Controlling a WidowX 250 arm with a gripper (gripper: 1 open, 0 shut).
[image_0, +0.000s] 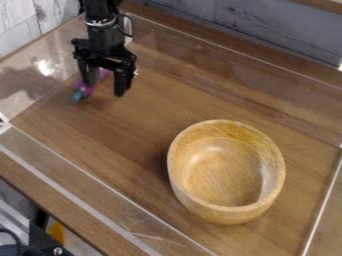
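Note:
My black gripper (103, 72) is open at the upper left of the table, low over a small purple and teal object (83, 92) that lies on the wood, partly hidden behind the left finger. I cannot tell whether the gripper touches it.
A large pale yellow bowl (225, 172) stands at the lower right of the wooden table. The middle of the table is clear. A grey wall runs along the back, and the table's edge is at the lower left.

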